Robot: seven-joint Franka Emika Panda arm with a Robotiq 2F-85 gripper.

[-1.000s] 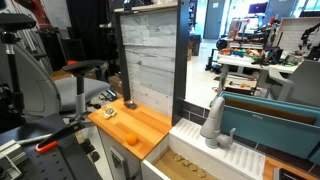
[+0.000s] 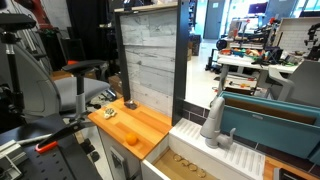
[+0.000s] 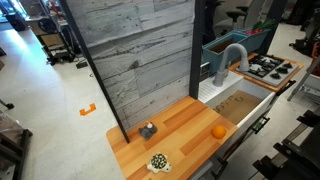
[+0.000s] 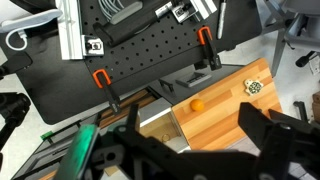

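Note:
My gripper is open in the wrist view, its dark fingers apart at the lower left and lower right with nothing between them. Beyond it, well away from the fingers, a small orange ball-like thing [image 4: 197, 104] lies on the wooden counter [image 4: 225, 115]. A pale, mottled item [image 4: 254, 87] rests farther right on the same counter. Exterior view 2 shows the orange thing [image 3: 219, 131] near the sink, the mottled item [image 3: 158, 162] at the near end, and a small grey item [image 3: 149, 130] by the panel. I cannot make out the gripper clearly in either exterior view.
A sink basin [image 2: 182, 169] with a grey faucet [image 2: 213, 118] adjoins the counter. A tall grey plank panel [image 2: 150, 65] stands behind it. In exterior view 2 a stove top [image 3: 268, 68] lies beyond the sink. Tools and cables lie on the black table [image 4: 150, 60].

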